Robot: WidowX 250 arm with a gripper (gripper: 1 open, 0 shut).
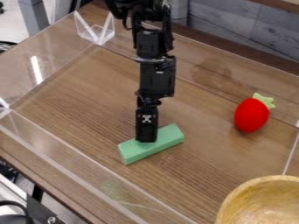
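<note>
My black gripper (147, 131) reaches down from the top centre, its tip low over a mint-green block (152, 149) that lies on the wooden table. The tip is at the block's upper edge; whether it touches cannot be told. The fingers are dark and small in this view, so their spread is hard to see.
A red toy strawberry (251, 115) with green leaves lies to the right. A yellow bowl (264, 203) sits at the lower right corner. The table's left part is clear, with its edge and some clear plastic beyond.
</note>
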